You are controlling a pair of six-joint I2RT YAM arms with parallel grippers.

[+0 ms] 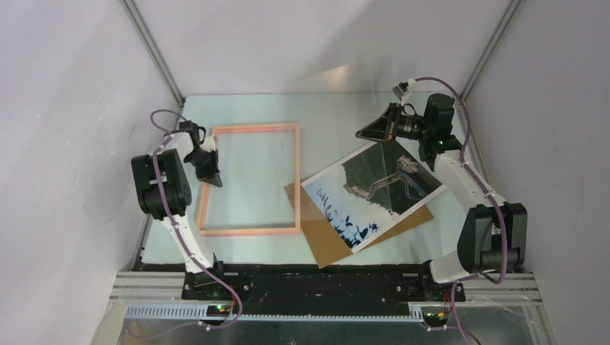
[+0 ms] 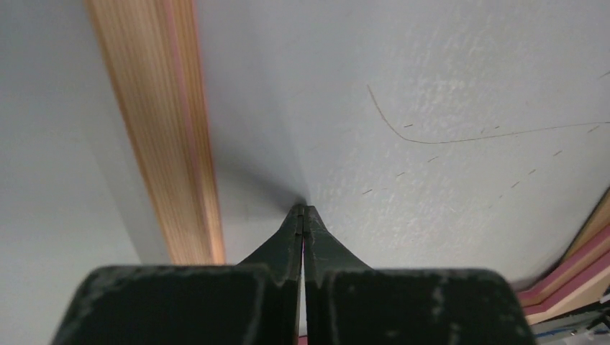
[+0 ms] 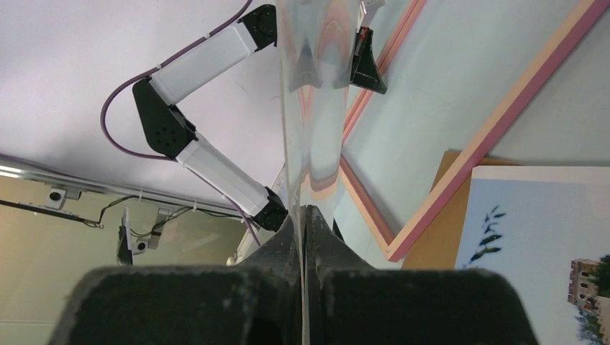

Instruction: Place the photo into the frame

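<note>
The empty pinkish wooden frame (image 1: 297,180) lies flat at the left of the table, its opening bare. To its right the photo (image 1: 370,198), a landscape with blue leaves and a white border, rests askew on a brown board (image 1: 327,248). My left gripper is shut with nothing visible between its fingertips, just inside the frame's left rail (image 2: 162,136). Over the photo's upper edge is my right gripper, shut on a thin clear sheet (image 3: 316,144) that extends beyond its fingertips; the sheet is barely visible from above.
The brown board reaches the frame's right rail. White walls (image 1: 57,172) stand at the left, right and back. Bare tabletop (image 1: 327,133) shows between the frame and my right gripper.
</note>
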